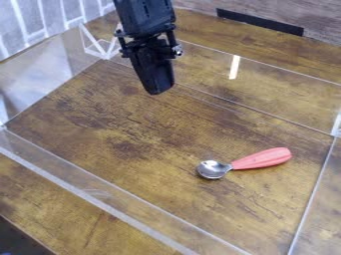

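Note:
A spoon with a pink handle lies on the wooden surface at the lower right, its metal bowl to the left. My black gripper hangs from the top, behind and to the left of the spoon and apart from it. Its fingertips are dark and bunched together in this view, so I cannot tell whether it is open or shut.
Clear walls border the wooden work area on several sides. The middle and left of the surface are bare. A grey-and-white brick-patterned wall stands at the back left, and a short white strip is at the back right.

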